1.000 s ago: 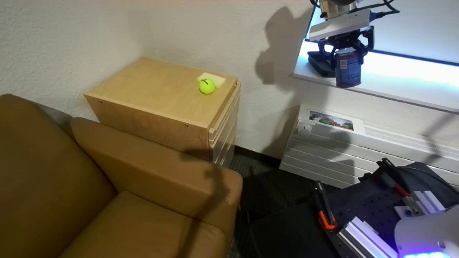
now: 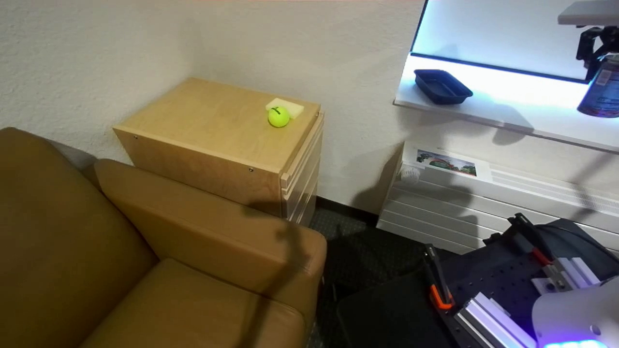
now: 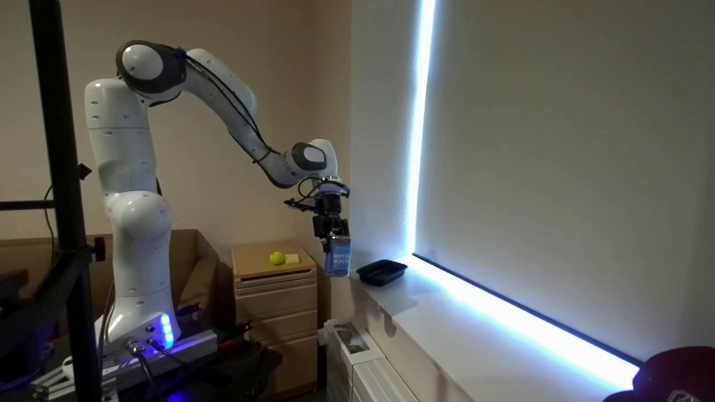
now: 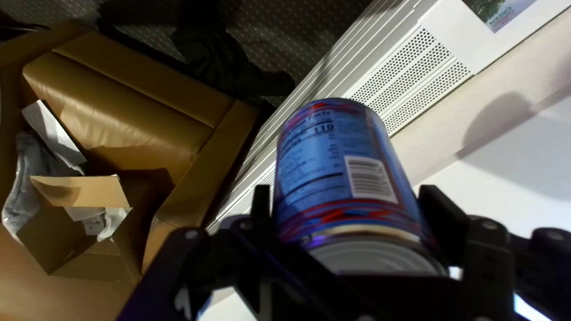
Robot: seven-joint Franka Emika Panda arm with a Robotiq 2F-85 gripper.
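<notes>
A blue printed can [image 4: 337,166] with a nutrition label and barcode lies between the black fingers of my gripper in the wrist view. In exterior view 2 the gripper [image 3: 333,240] is shut on this can [image 3: 338,258], which hangs upright in the air near the windowsill's left end. Only part of the gripper and the can [image 2: 604,90] appear at the right edge of exterior view 1. A black tray [image 2: 442,87] rests on the white windowsill [image 2: 505,119], and its inside looks empty.
A tennis ball [image 2: 278,116] and a pale block [image 2: 293,108] sit on the wooden cabinet [image 2: 203,122]. Below the sill is a radiator [image 2: 429,197]. On the brown sofa [image 4: 112,96] stands an open cardboard box [image 4: 91,257]. A dark red object [image 3: 677,375] occupies the sill's near end.
In exterior view 1 my gripper has carried the can to the right along the sill, away from the tray, which is now unobstructed. Ball, block and tray stay where they were.
</notes>
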